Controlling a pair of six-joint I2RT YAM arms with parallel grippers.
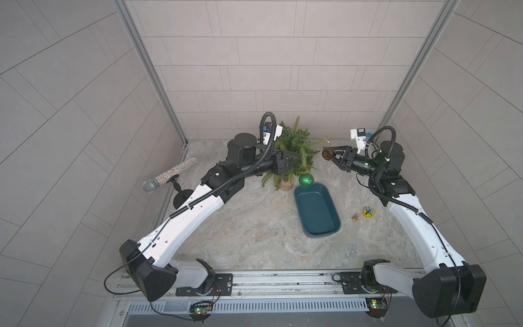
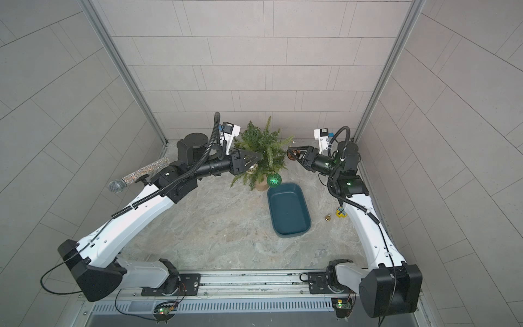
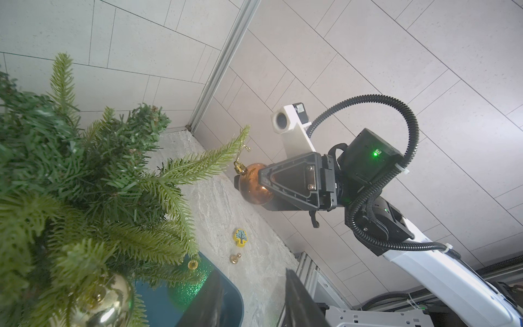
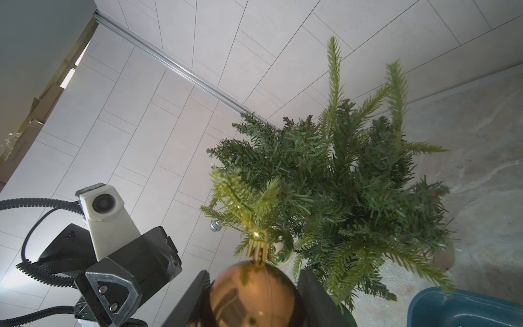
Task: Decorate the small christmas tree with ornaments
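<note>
The small green tree (image 2: 264, 144) stands in its pot near the back wall. My right gripper (image 1: 329, 154) is shut on a copper ball ornament (image 4: 255, 297), just right of the tree. The ball's gold cap and loop point up, close to a light green branch tip (image 3: 237, 142); I cannot tell whether the loop is around it. My left gripper is part open at the tree's front left, with nothing seen between its fingers. A gold ball (image 3: 106, 302) hangs low on the tree beside it. A green glitter ball (image 1: 306, 179) hangs at the front right.
A teal tray (image 1: 317, 209) sits in front of the tree. Right of it lie a small gold piece (image 1: 355, 217) and a yellow round ornament (image 1: 368, 211). A glittery microphone (image 1: 170, 174) on a stand is at the left. The front left tabletop is clear.
</note>
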